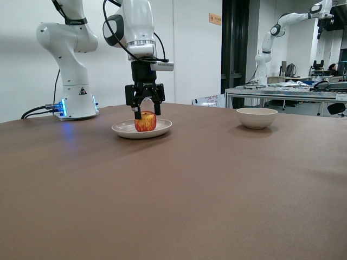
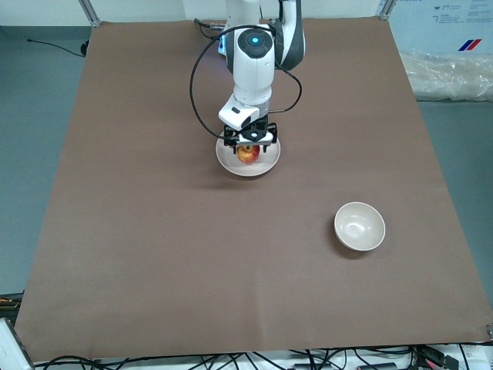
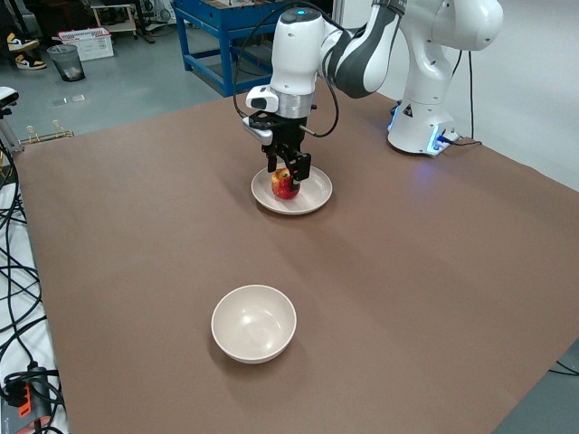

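A red-yellow apple [image 2: 247, 154] rests on a white plate [image 1: 124, 129], seen also in the right view as an apple [image 3: 282, 190] on its plate [image 3: 317, 197]. Directly over it, the black gripper [image 1: 146, 108] points down with its fingers spread, one finger to each side of the apple's top in the top view. It looks open; whether the fingers touch the apple is not clear. An empty white bowl [image 2: 360, 226] stands apart on the brown table, toward the right in the left view.
The brown table [image 2: 192, 270] is otherwise clear. The white arm base [image 1: 78, 95] stands behind the plate, with black cables looping around the arm. Cables and equipment lie along the table's outer edge.
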